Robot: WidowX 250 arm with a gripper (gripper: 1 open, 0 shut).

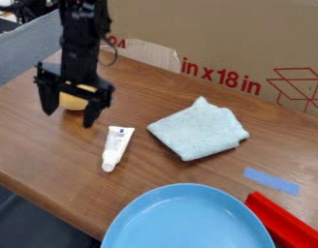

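Note:
My gripper [74, 107] is open over the left part of the wooden table, in front of a yellow object [77, 94] that it partly hides. A white tube [116, 147] lies to the right of it and nearer the camera, apart from the fingers. A folded pale-blue cloth [198, 130] rests at the middle right.
A blue plate [189, 221] fills the lower middle, with a red object [283, 221] beside it. A strip of blue tape [270, 181] is on the table [46, 155]. A large cardboard box [233, 48] stands along the back.

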